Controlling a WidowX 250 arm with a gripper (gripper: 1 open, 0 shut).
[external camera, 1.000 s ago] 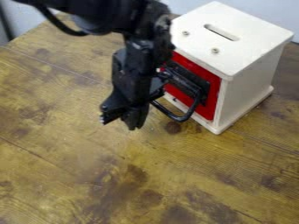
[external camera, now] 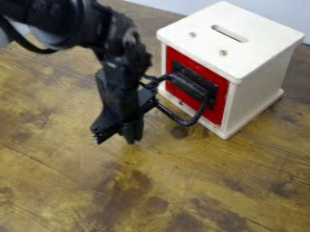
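My black gripper (external camera: 119,134) hangs low over the wooden table, left of a white wooden box (external camera: 252,86) with a slot in its top. It is shut, with nothing visible between its fingers. The box's red front (external camera: 213,112) faces my arm and carries a black panel with a bar handle that sticks out toward the gripper. The fingertips are apart from the box.
Bare wooden table (external camera: 85,190) fills the front and left of the view. A pale wall shows at the top left corner behind the arm.
Over the last second the gripper has shifted left, away from the red front, which is now more exposed. The box has stayed put.
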